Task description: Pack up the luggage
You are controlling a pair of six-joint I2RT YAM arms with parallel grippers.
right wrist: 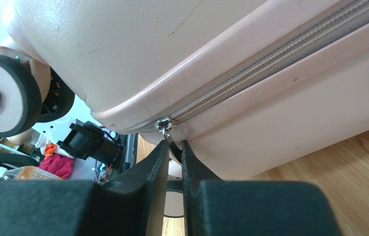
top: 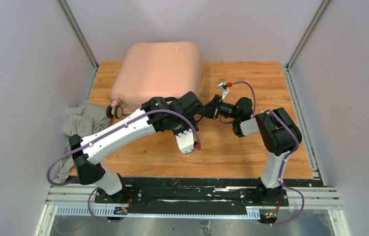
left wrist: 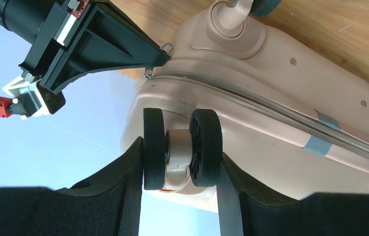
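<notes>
A pink hard-shell suitcase (top: 157, 69) lies closed on the wooden floor at the back, its zipper band (left wrist: 241, 96) running along the side. In the left wrist view my left gripper is shut on a suitcase wheel (left wrist: 204, 147) at the corner. My right gripper is at the zipper's end in the right wrist view, its fingertips close together around the metal zipper pull (right wrist: 165, 125) and dark tab; whether it grips the tab is unclear.
A grey cloth (top: 81, 123) lies at the left edge of the floor. White walls enclose the sides and back. Bare wood (top: 251, 73) shows to the right and in front of the suitcase.
</notes>
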